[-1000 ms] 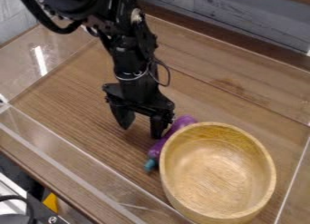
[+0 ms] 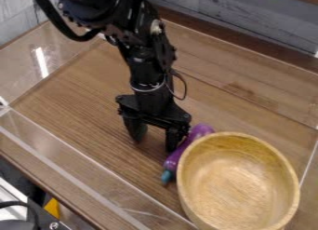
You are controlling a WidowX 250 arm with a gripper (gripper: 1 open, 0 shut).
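The black robot gripper [image 2: 154, 129] hangs low over the wooden table, its fingers standing open just left of a purple object [image 2: 181, 152] with a teal tip, perhaps a toy eggplant. That object lies against the left side of a large tan bowl [image 2: 236, 182]. Whether a finger touches it is hard to tell.
Bare wooden table [image 2: 74, 122] spreads to the left and behind the arm. Pale raised edges border it at the back and left. A dark cable and a small yellow item sit beyond the front left edge.
The bowl and purple object appear slightly further right than before. The gripper has shifted only a little, staying low beside the purple object.
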